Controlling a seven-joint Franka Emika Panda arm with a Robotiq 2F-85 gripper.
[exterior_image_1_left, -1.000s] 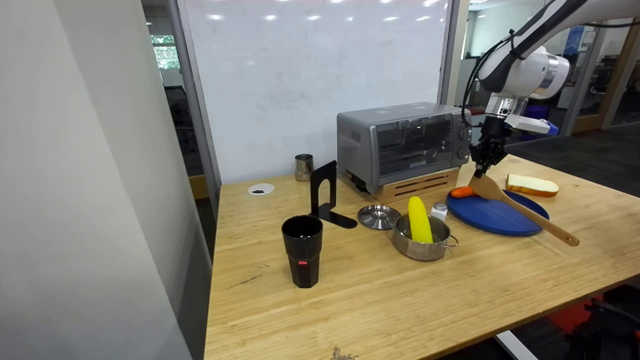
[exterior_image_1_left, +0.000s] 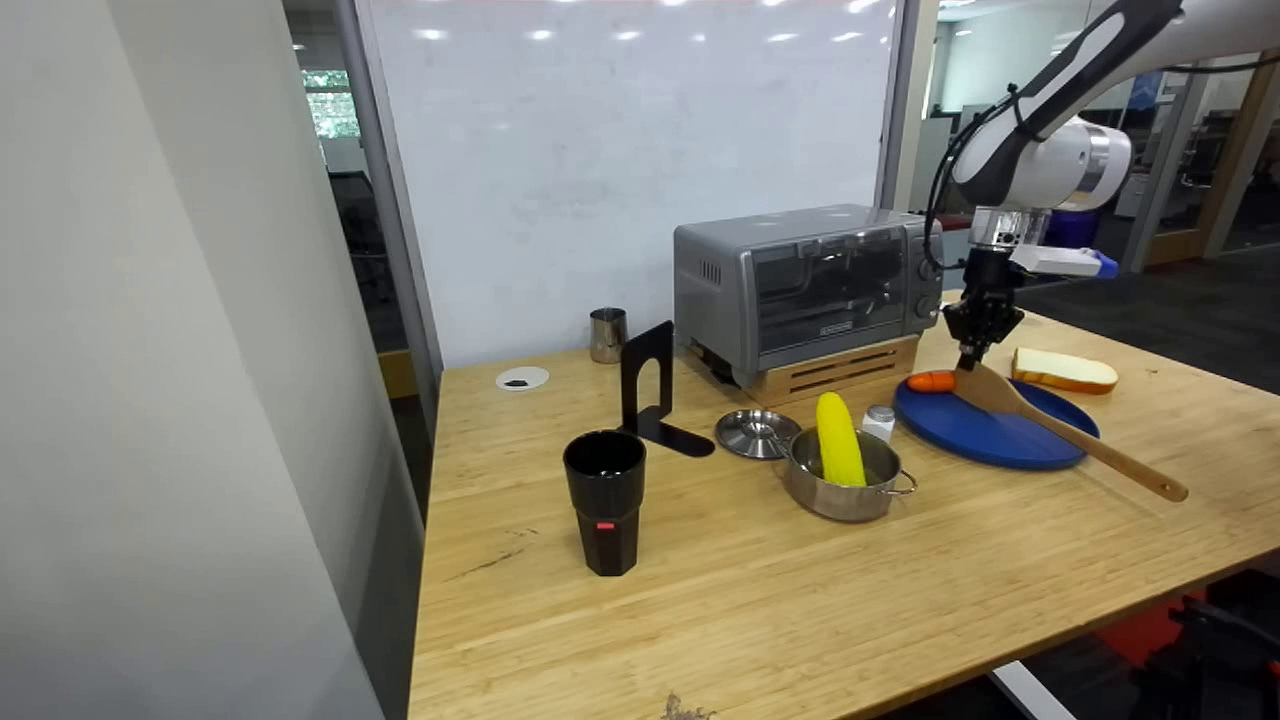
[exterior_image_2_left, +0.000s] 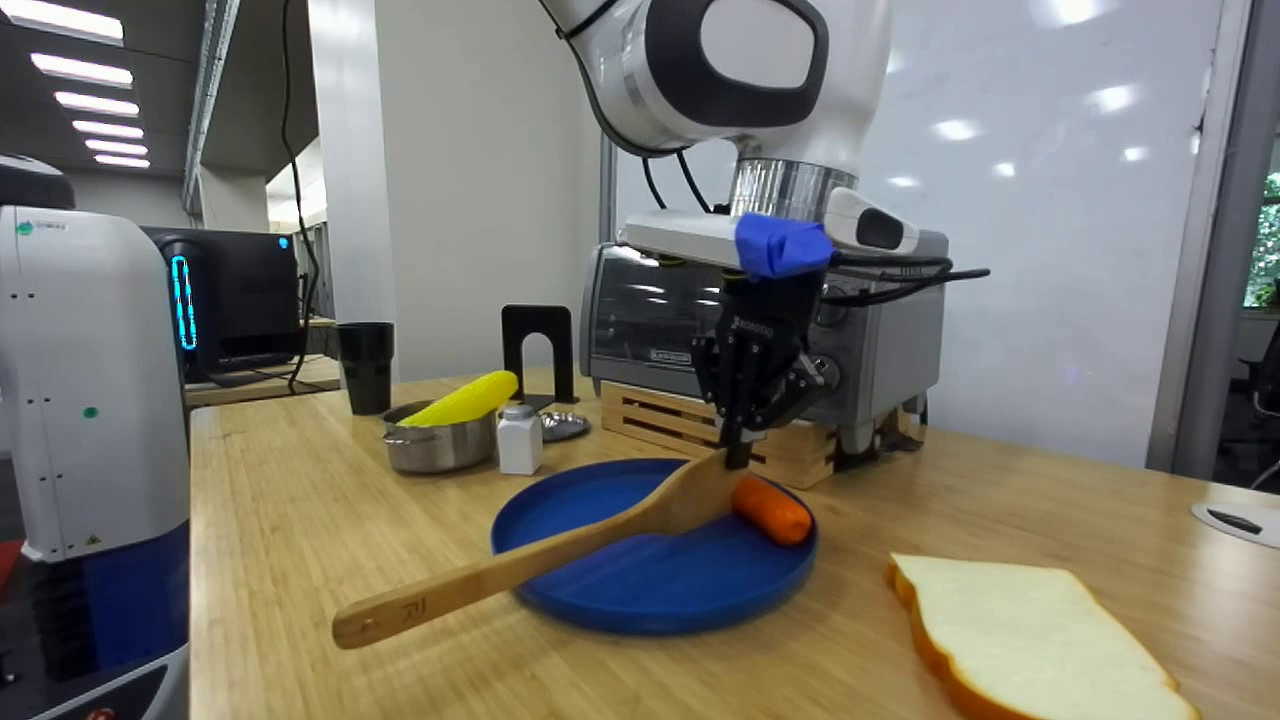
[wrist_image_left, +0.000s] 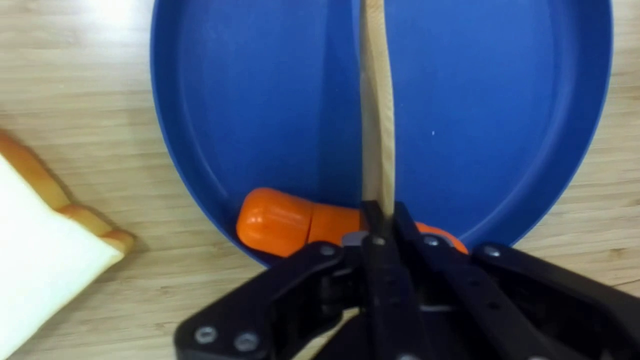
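Note:
My gripper is shut on the broad end of a wooden spatula (exterior_image_2_left: 672, 504), low over the blue plate (exterior_image_2_left: 648, 612). The spatula stands on edge in the wrist view, its handle running away from me across the plate. In exterior view 2 that handle reaches past the plate's rim, over the table. An orange carrot-like piece (wrist_image_left: 276, 222) lies on the plate near its rim, beside the spatula's broad end; my fingers hide part of it in the wrist view. Whether the spatula touches the plate, I cannot tell.
A bread slice (exterior_image_2_left: 1044, 636) lies beside the plate. Left of the plate in exterior view 1 are a white shaker (exterior_image_1_left: 879, 422) and a steel pot (exterior_image_1_left: 840, 498) holding a yellow vegetable (exterior_image_1_left: 839, 442). A toaster oven (exterior_image_1_left: 816, 288) stands behind. The table's front is clear.
My gripper and the spatula have shifted to the right in exterior view 1, and the arm's wrist is more upright. The orange piece has hardly moved on the plate.

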